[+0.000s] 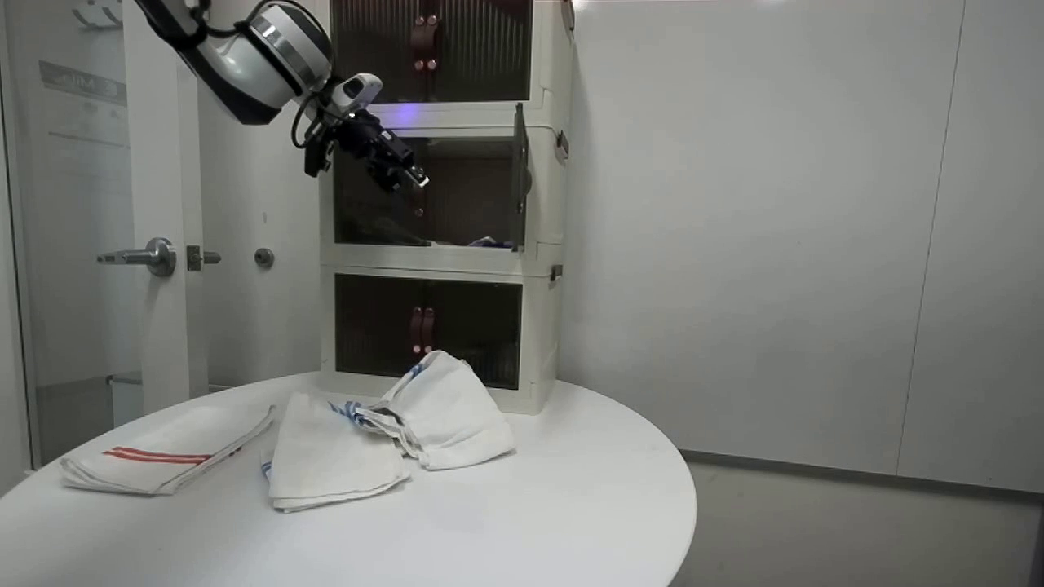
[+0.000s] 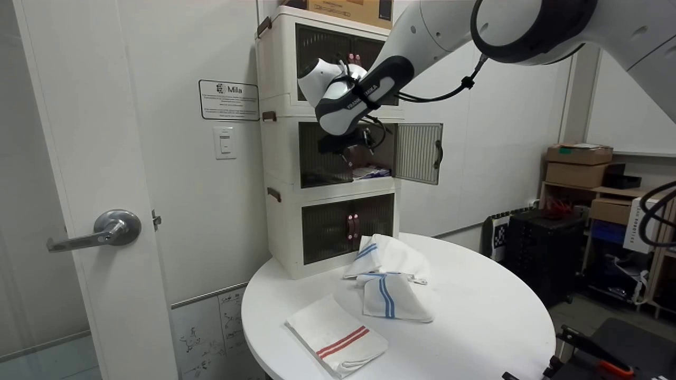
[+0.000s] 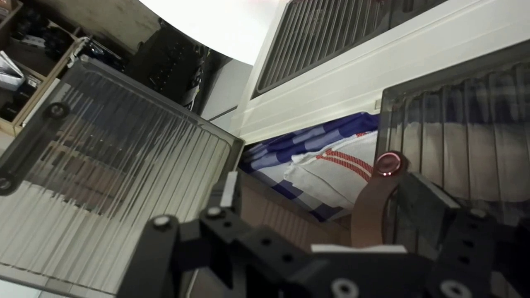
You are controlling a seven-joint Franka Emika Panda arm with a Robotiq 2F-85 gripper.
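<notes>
My gripper stands open in the wrist view, its two fingers wide apart and no object gripped. It hangs before the middle cabinet compartment, whose right door (image 2: 419, 152) is swung open and left door (image 3: 454, 144) is shut. The brown handle (image 3: 370, 211) of the shut door appears between the fingers, close to the right one; contact cannot be judged. Inside lie a white cloth with red stripes (image 3: 343, 169) and a blue checkered cloth (image 3: 313, 141). On the table are a red-striped towel (image 2: 339, 335) and two blue-striped towels, one folded (image 2: 396, 297), one rumpled (image 2: 400, 253).
The cabinet (image 1: 543, 323) rises from the back of the round white table (image 1: 577, 528), its upper and lower doors shut. The open door juts outward. Bare table lies to the right of the towels. A room door with a lever handle (image 1: 142, 256) stands left.
</notes>
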